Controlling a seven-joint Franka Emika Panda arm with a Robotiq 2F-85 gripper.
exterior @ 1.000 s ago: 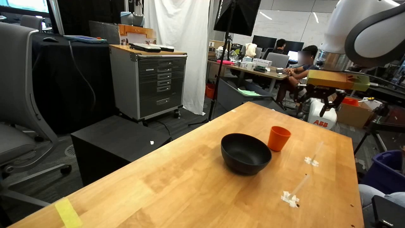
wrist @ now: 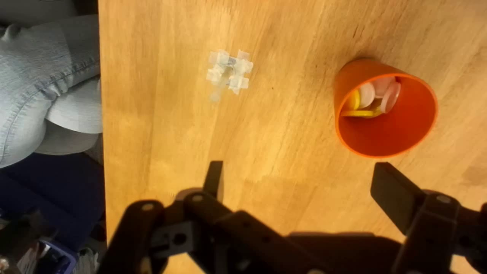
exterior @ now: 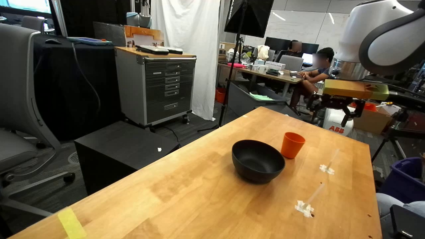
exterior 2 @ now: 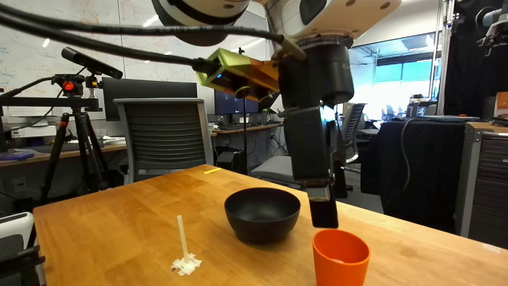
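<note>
An orange cup [exterior: 293, 145] stands upright on the wooden table, just beside a black bowl [exterior: 258, 161]. Several white, pinkish and yellow discs [wrist: 368, 97] lie inside the cup [wrist: 391, 137], as the wrist view shows. The bowl [exterior 2: 262, 214] looks empty in the first exterior view. My gripper [exterior: 331, 115] hangs well above the tabletop, its fingers wide apart. Between its fingertips the wrist view shows only bare wood, with the cup ahead and to the right side.
Two thin translucent sticks rise from the table, a nearer stick [exterior: 315, 194] and a farther stick [exterior: 334, 156], each held by white tape. Yellow tape [exterior: 72, 223] marks the table's far end. A person's leg [wrist: 45, 86] is beside the table edge. Much of the tabletop is clear.
In the first exterior view my gripper has shifted slightly right and a little lower. The cup, bowl and sticks have stayed in place.
</note>
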